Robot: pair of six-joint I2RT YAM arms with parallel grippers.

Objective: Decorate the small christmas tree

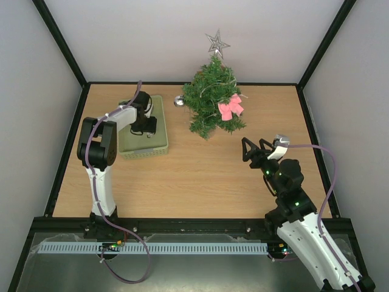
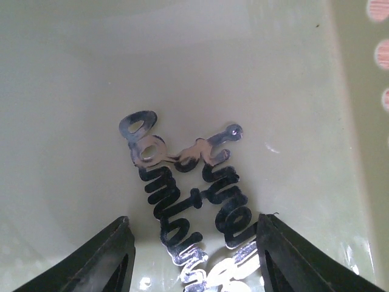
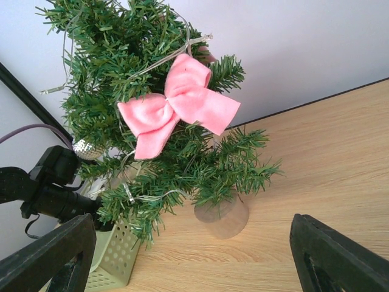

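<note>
In the left wrist view a flat silver lettered ornament [image 2: 225, 194] lies on the floor of the green basket [image 1: 137, 146], its lower end between the fingertips of my left gripper, which is part open; whether they touch it is unclear. The Christmas tree [image 1: 209, 91] stands at the back centre with a star [image 1: 218, 44] on top, a pink bow [image 1: 231, 108] and a silver ball [image 1: 179, 101]. My right gripper is open and empty, facing the tree from the right.
The wooden table [image 1: 200, 182] is clear at the front centre. Walls border it at the back and both sides. String lights hang in the tree's branches.
</note>
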